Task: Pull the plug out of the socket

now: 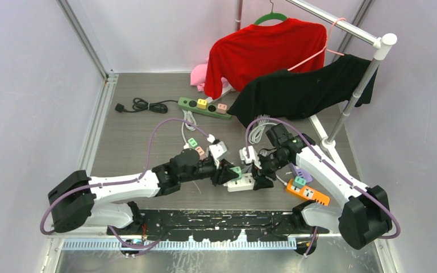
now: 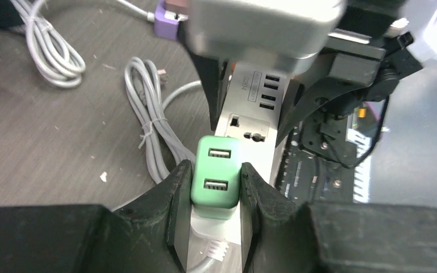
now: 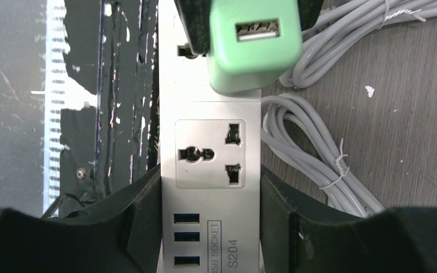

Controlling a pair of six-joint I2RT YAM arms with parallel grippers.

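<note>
A white power strip (image 1: 240,183) is held up off the floor at the front middle, with USB ports and universal sockets showing in both wrist views. My right gripper is shut on the strip's body across its width. My left gripper is shut on a mint-green USB plug (image 2: 216,170) at the strip's other end. In the right wrist view the plug (image 3: 254,48) stands over that end; whether its pins are still in the socket is hidden.
An orange strip (image 1: 307,195) with a teal plug lies to the right, a green strip (image 1: 219,114) behind. Coiled cables (image 2: 153,125) lie alongside. Shirts hang from a rack at the back right. The left floor is fairly clear.
</note>
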